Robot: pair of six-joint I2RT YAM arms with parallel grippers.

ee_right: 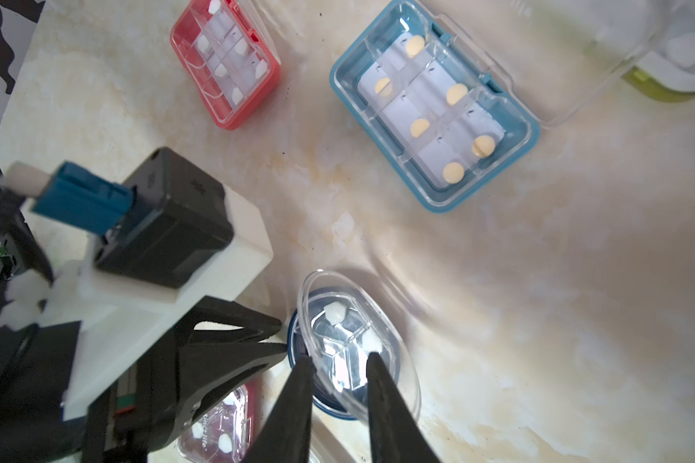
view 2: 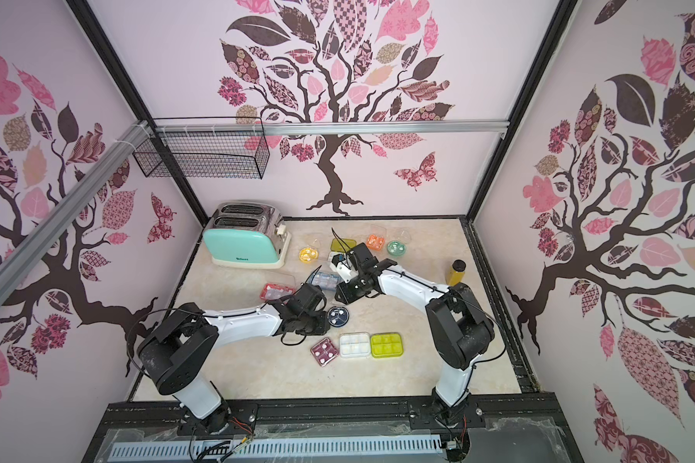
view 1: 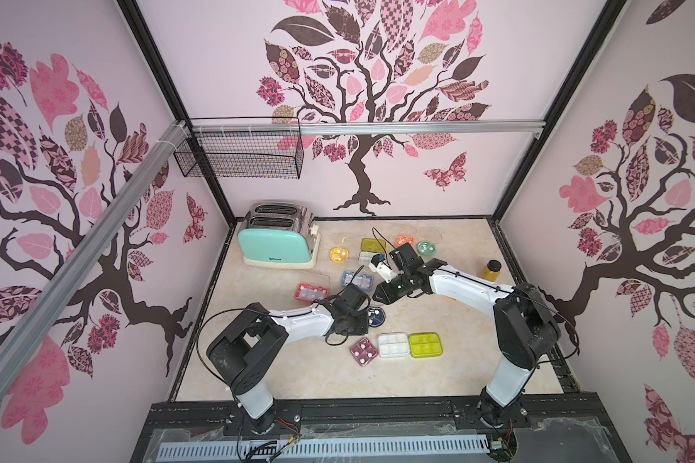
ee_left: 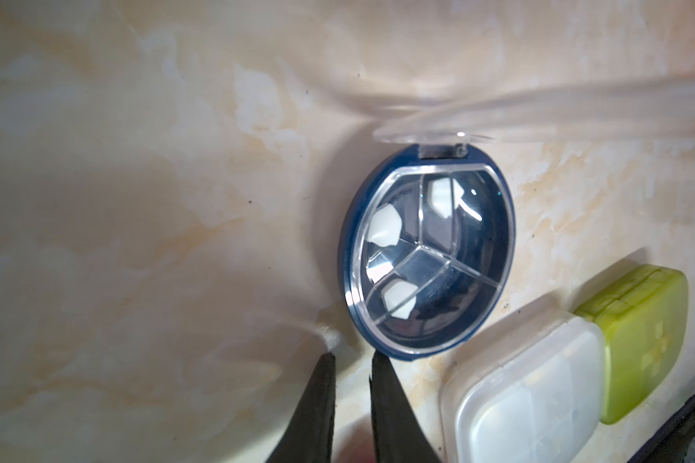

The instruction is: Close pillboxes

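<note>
The round dark blue pillbox (ee_left: 432, 339) sits on the table, several white pills visible inside. Its clear lid (ee_left: 548, 112) stands raised from the hinge. My left gripper is beside the rim opposite the hinge, a narrow gap between its fingers and nothing held. Over the lid side, my right gripper has its fingers apart, with the lid's clear edge (ee_right: 411, 378) seen beyond them; whether they touch it I cannot tell. Closed white (view 1: 394, 345), lime (view 1: 425, 345) and maroon (view 1: 363, 352) pillboxes lie in front.
Lids stand open on the red pillbox (ee_right: 227, 65) and teal pillbox (ee_right: 436, 108). Yellow (view 1: 338, 255), orange (view 1: 404, 240) and green (view 1: 426, 248) boxes stand farther back. A toaster (view 1: 278, 235) fills the back left. The right front table is clear.
</note>
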